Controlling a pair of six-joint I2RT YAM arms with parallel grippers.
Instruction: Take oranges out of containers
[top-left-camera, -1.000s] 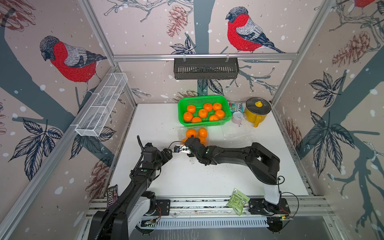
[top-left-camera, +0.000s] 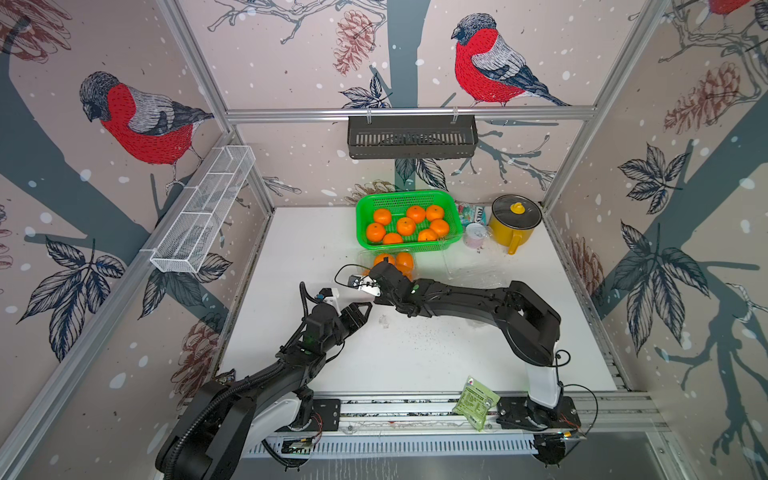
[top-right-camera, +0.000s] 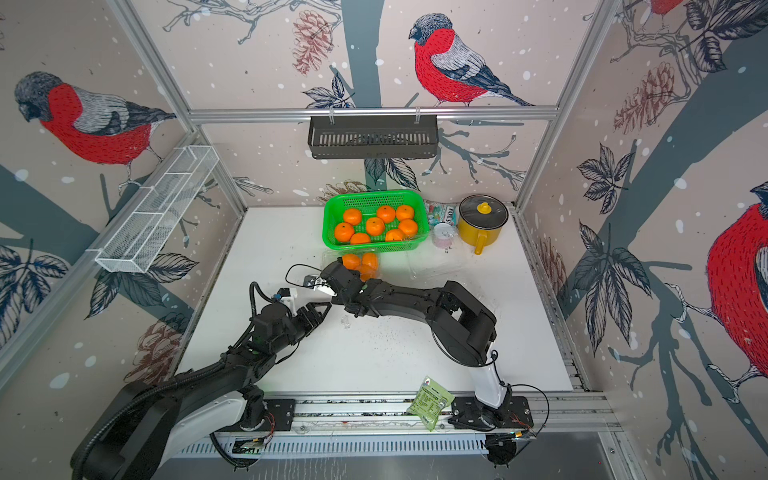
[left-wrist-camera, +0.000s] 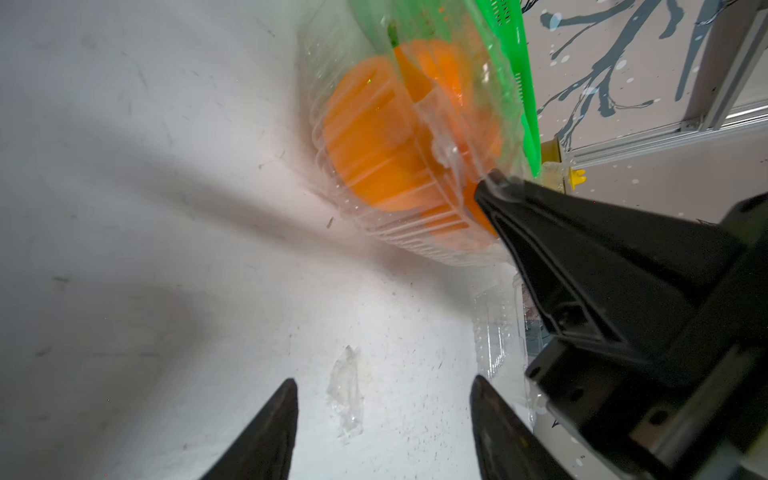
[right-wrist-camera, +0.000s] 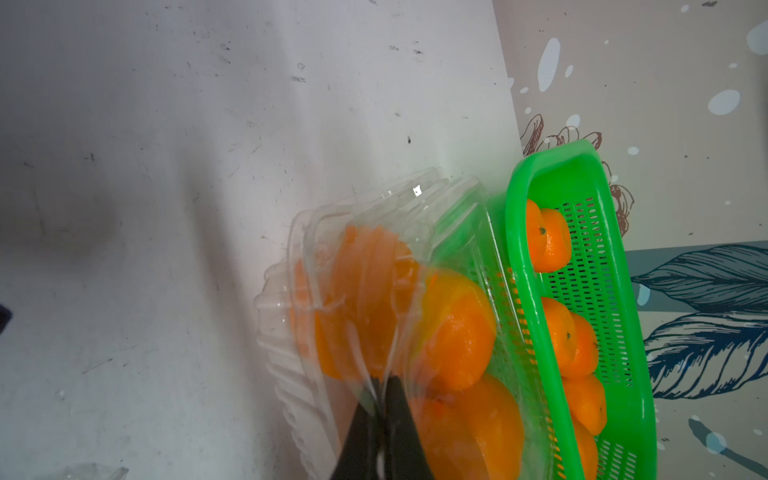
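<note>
A clear plastic container (right-wrist-camera: 280, 320) holding several oranges (right-wrist-camera: 456, 332) stands just in front of the green basket (right-wrist-camera: 528, 172), which holds more oranges. My right gripper is shut at the clear container's edge; whether the thin rim is between its fingers is hard to tell. It hides part of that container in the top views. My left gripper is just left of the right one, low over the table, with its blurred fingertips apart and nothing between them.
A yellow pot (top-left-camera: 512, 220), a pink cup (top-left-camera: 475, 233) and another clear tray (top-right-camera: 436, 260) are at the back right. A green packet (top-left-camera: 476, 400) lies at the front edge. The table (top-left-camera: 272, 264) is clear on the left and front middle.
My left arm has moved right and slightly forward, closer to the clear container. My right gripper has moved slightly back, away from the front edge.
</note>
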